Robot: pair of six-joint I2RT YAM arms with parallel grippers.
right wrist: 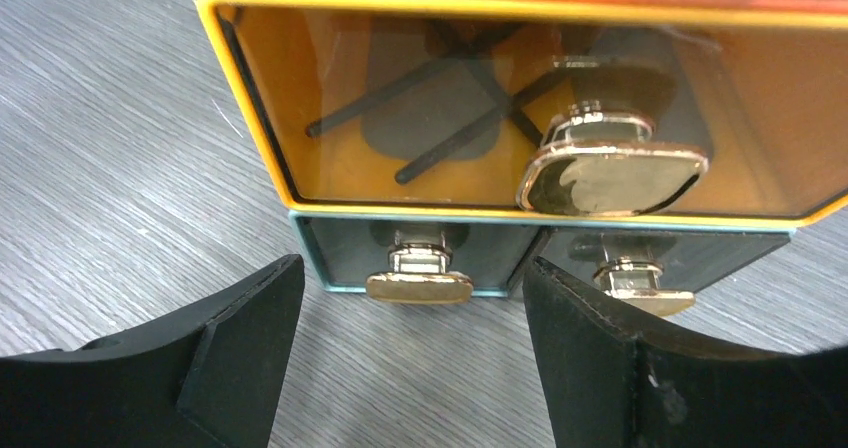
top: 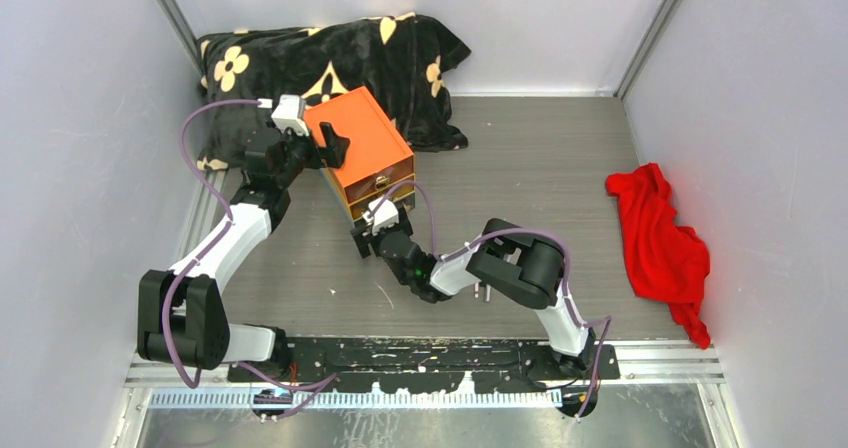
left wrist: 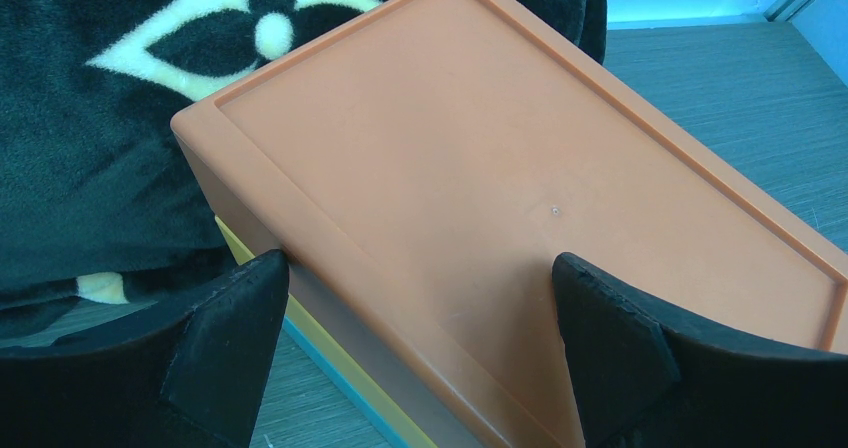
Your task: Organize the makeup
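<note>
The makeup organizer (top: 362, 133) has an orange top and small drawers with gold knobs. My left gripper (top: 328, 146) is at its upper left, fingers apart over the orange top (left wrist: 480, 138) and left edge; whether it grips the box is unclear. My right gripper is open in front of the lower blue-edged drawers, the left knob (right wrist: 418, 286) between its fingertips in view; contact isn't clear. The yellow drawer (right wrist: 340, 158) above holds dark sticks behind its clear front. A few pen-like items (top: 486, 294) lie on the grey surface beside the right arm, partly hidden.
A black patterned blanket (top: 260, 68) lies along the back behind the organizer. A red cloth (top: 650, 238) lies at the right. The grey surface (top: 530, 148) is clear at the back right.
</note>
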